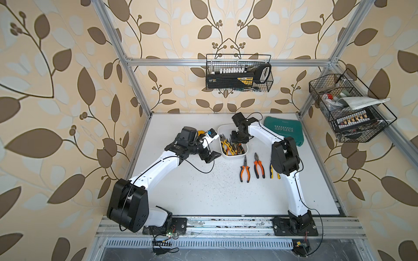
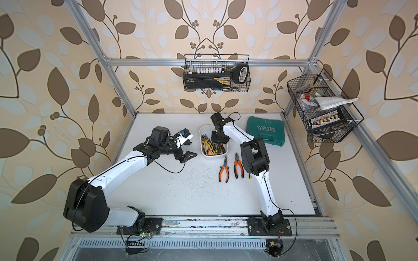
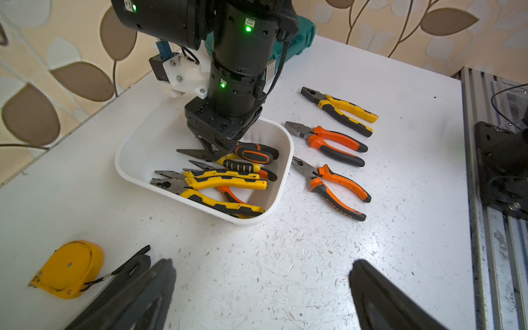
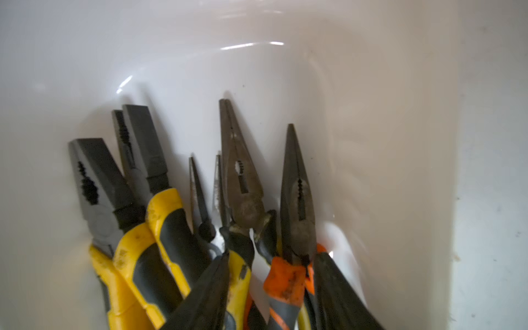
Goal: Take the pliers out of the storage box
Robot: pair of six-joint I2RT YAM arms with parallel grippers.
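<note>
Inside the white storage box (image 3: 125,165) lie several pliers with black-yellow (image 4: 151,275) and orange handles. My right gripper reaches down into the box from above. Its blurred fingers (image 4: 338,288) stand apart, on either side of long-nose pliers with an orange handle (image 4: 284,280); a yellow-handled pair lies close to the left finger. Whether either finger touches a handle I cannot tell. My left gripper is open over bare table, left of the box, holding nothing. On the table right of the box lie two orange pliers (image 3: 324,144) and one yellow pair (image 3: 352,110).
A yellow tape measure (image 3: 71,269) and a black tool (image 3: 118,286) lie left of the box. Behind on the right rests a green case (image 1: 285,128). The front of the table is clear. Wire baskets (image 1: 238,80) hang above.
</note>
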